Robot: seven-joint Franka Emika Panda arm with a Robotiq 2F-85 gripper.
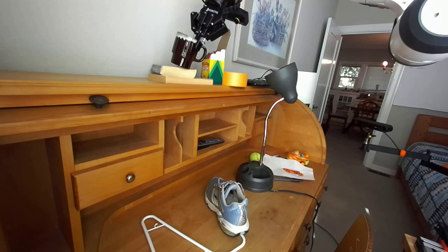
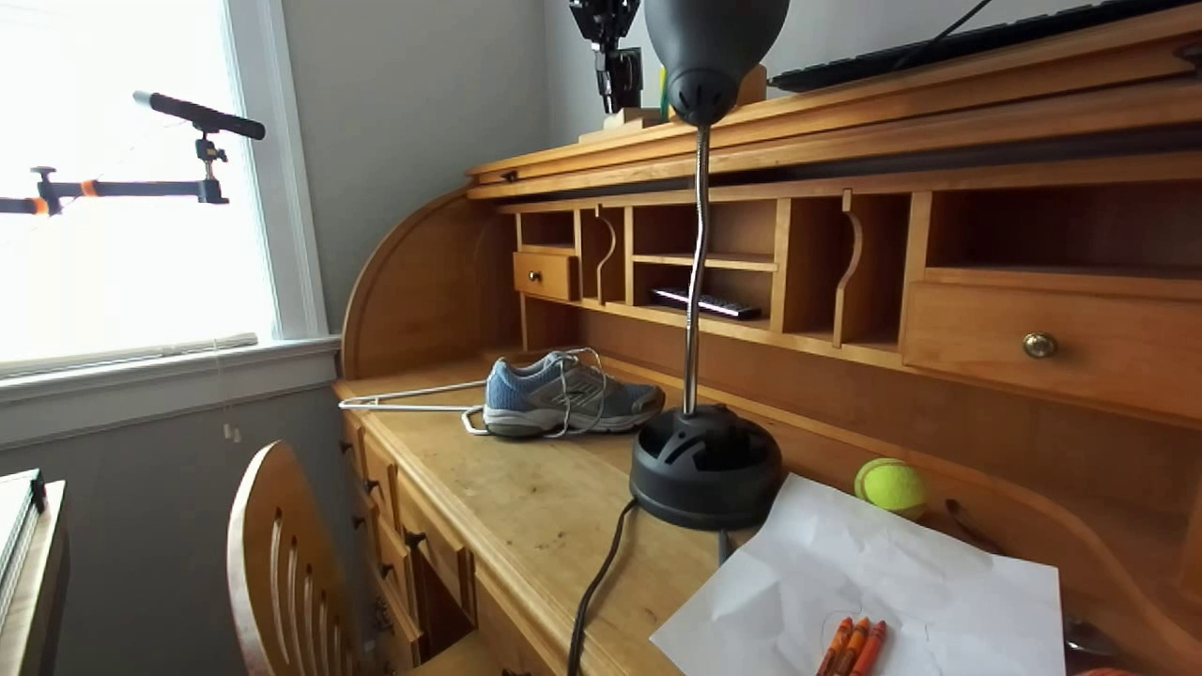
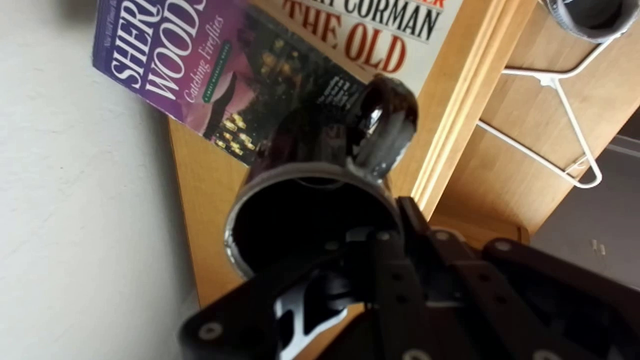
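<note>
A dark brown mug (image 1: 183, 51) hangs tilted above the books on top of the desk, with my gripper (image 1: 201, 41) shut on its rim near the handle. In the wrist view, the dark opening of the mug (image 3: 333, 135) faces the camera, and my gripper pinches the rim at the lower right. Beneath it lie two paperbacks: a purple book (image 3: 174, 60) and a pale book (image 3: 414, 45) partly under it. From exterior view 1 the mug's base looks very close to the upper book (image 1: 174, 71); contact cannot be judged.
To the right of the books stand a crayon box (image 1: 216, 69) and a roll of orange tape (image 1: 235, 79). A black lamp (image 1: 284, 82) rises ahead of the desk top. Below are a shoe (image 1: 229, 205) and white hanger (image 1: 176, 231). The desk top's left stretch is clear.
</note>
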